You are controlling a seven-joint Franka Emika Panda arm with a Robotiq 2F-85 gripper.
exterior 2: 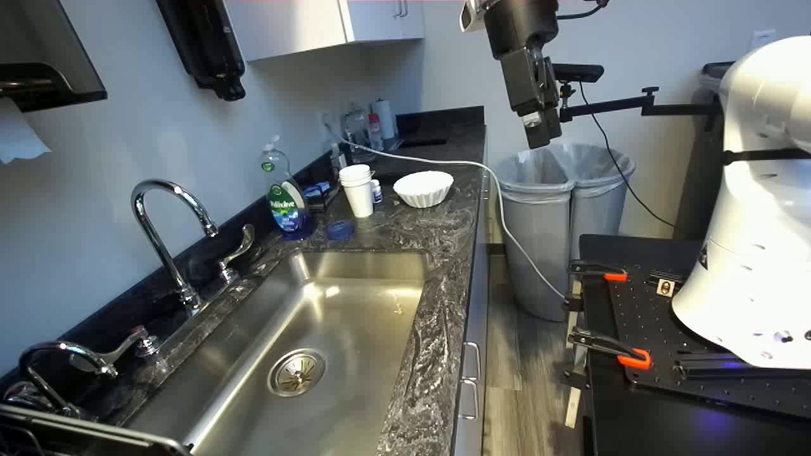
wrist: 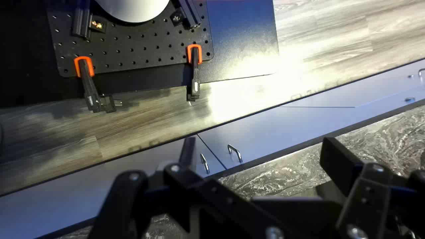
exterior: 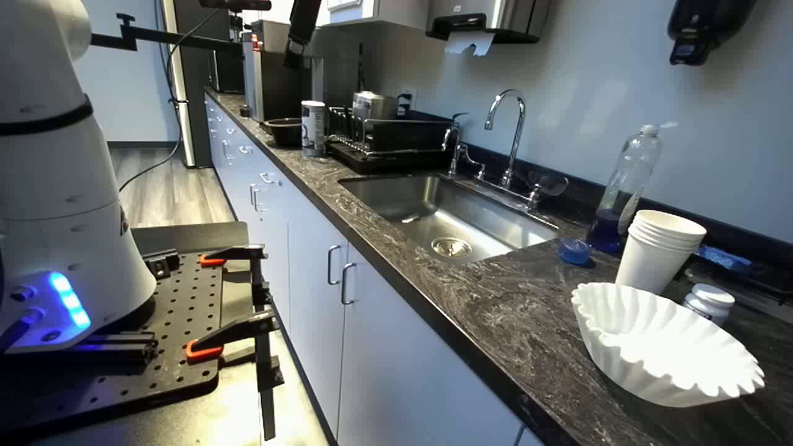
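My gripper is open in the wrist view, its two black fingers wide apart with nothing held between them. Beneath it show the cabinet fronts and the edge of the dark marbled counter (wrist: 275, 171). In exterior view 2 the gripper (exterior 2: 540, 137) hangs high above the counter, clear of every object. On the counter beyond the sink stand a white fluted bowl (exterior: 654, 349), a stack of white paper cups (exterior: 654, 256), a small white bottle (exterior: 710, 301) and a dish soap bottle (exterior 2: 286, 199). A blue lid (exterior: 573, 251) lies close to the soap.
The steel sink (exterior: 386, 204) is empty, with a tall faucet (exterior: 513, 134) behind it. A dish rack (exterior: 405, 136), a canister (exterior: 313, 127) and a black bowl (exterior: 284, 131) occupy the far counter. A white cable (exterior 2: 426, 159) hangs off the counter edge.
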